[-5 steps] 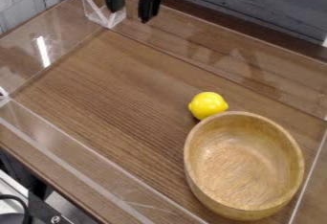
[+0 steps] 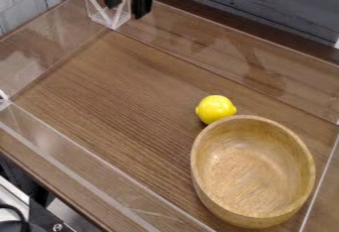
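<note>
My gripper (image 2: 127,0) is high at the top left of the camera view, a dark shape partly cut off by the top edge, beside a clear, crumpled-looking object (image 2: 106,10); its fingers are open as far as they show. Further toward the front right, a yellow lemon-like object (image 2: 216,108) lies on the wooden table, just behind a large light wooden bowl (image 2: 252,206), which is empty.
The wooden tabletop (image 2: 113,97) is clear through the middle and left. A dark wall edge runs along the back right. Dark items sit beyond the table's lower-left edge.
My gripper has moved slightly up and to the left, toward the back edge. The lemon and bowl have stayed in place.
</note>
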